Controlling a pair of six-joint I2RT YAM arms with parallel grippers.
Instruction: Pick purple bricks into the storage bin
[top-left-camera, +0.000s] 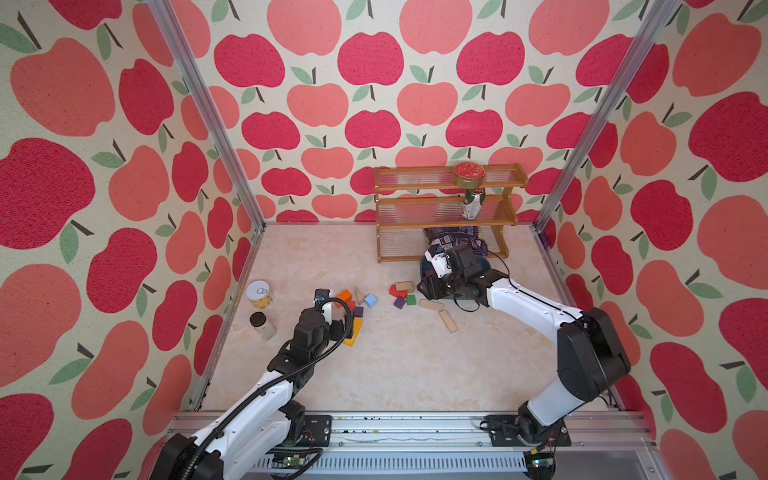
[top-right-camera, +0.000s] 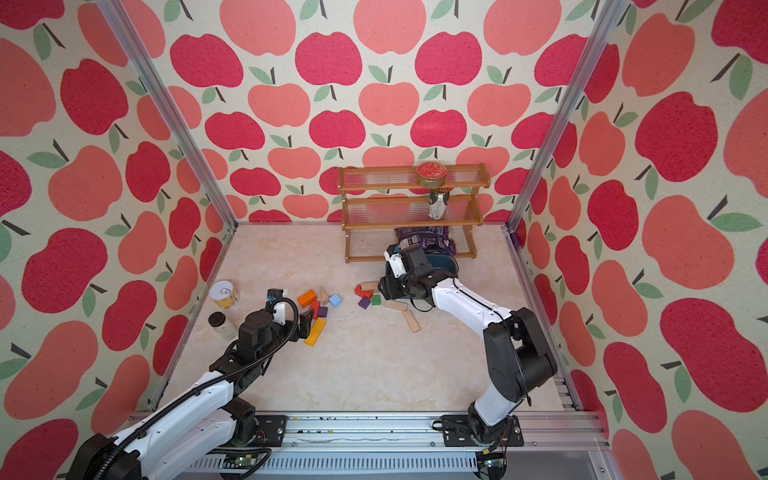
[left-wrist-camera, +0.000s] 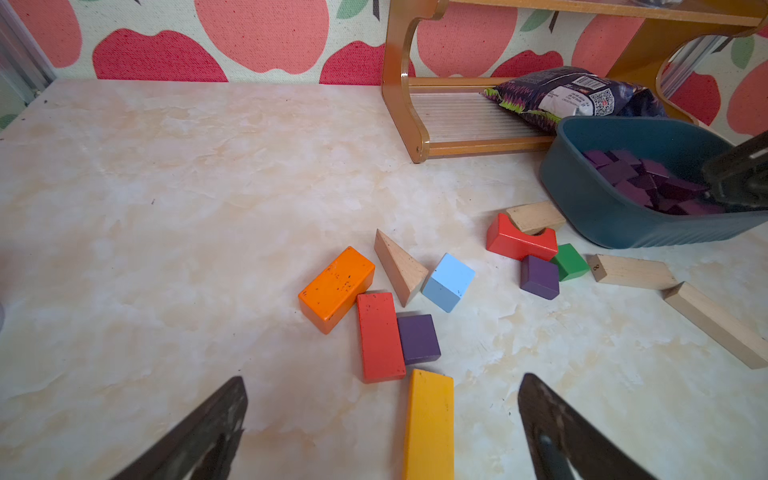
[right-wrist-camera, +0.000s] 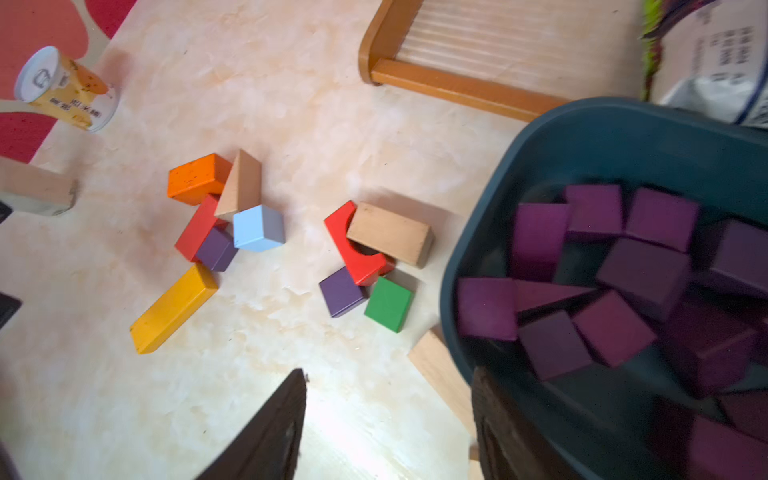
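A dark teal bin (right-wrist-camera: 488, 200) holds several purple bricks (right-wrist-camera: 648, 272). Outside it, one purple cube (left-wrist-camera: 540, 277) lies beside a red arch and green cube, and another (left-wrist-camera: 418, 337) touches a red block, below a light blue cube. My left gripper is open over the left group, nothing between its fingers. My right gripper is open above the bin's left edge, fingers apart and empty, with the cube near the red arch (right-wrist-camera: 342, 292) ahead of it.
A wooden shelf (top-left-camera: 444, 224) with a snack bag and a round tin stands behind the bin. A can (top-left-camera: 259, 296) and jar (top-left-camera: 262, 326) stand at the left. Orange, yellow and plain wood blocks lie around the purple cubes. The front and back-left table are clear.
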